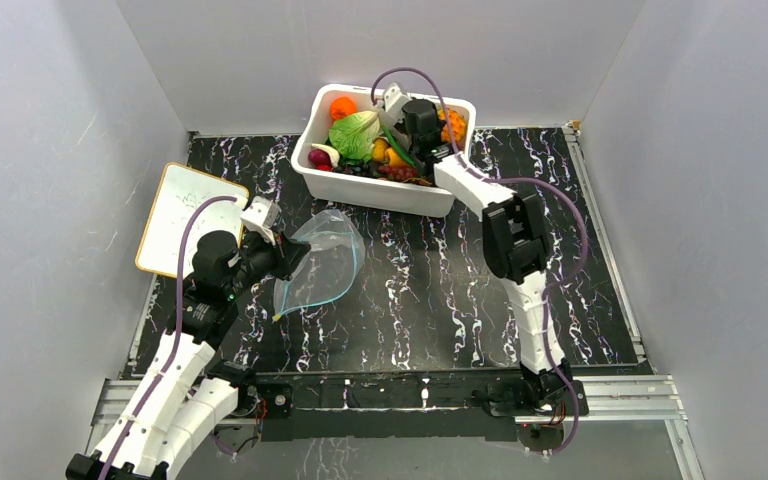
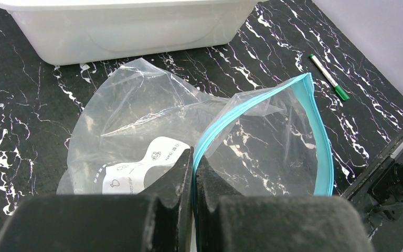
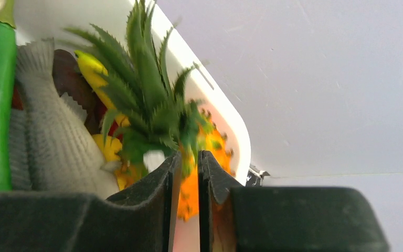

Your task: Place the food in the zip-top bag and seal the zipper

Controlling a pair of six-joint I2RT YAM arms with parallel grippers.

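The clear zip bag [image 1: 325, 265] [image 2: 120, 121] with a blue zipper lies spread on the table; my left gripper is shut on its zipper edge. The white bin [image 1: 380, 200] [image 2: 131, 31] holds food: lettuce [image 1: 353, 134], an orange [image 1: 343, 108], a green cucumber-like item [image 3: 0, 115], a fish [image 3: 63, 142] and a spiky-leaved pineapple-like item [image 3: 152, 79] with an orange body. My right gripper is inside the bin at its right part, fingers nearly together at that item, slightly apart; what lies between them is unclear in the blurred view.
A whiteboard [image 1: 185, 215] lies at the left. A green marker [image 2: 328, 76] lies on the table beyond the bag. The right of the table is clear except for the green marker. Grey walls enclose the back and sides.
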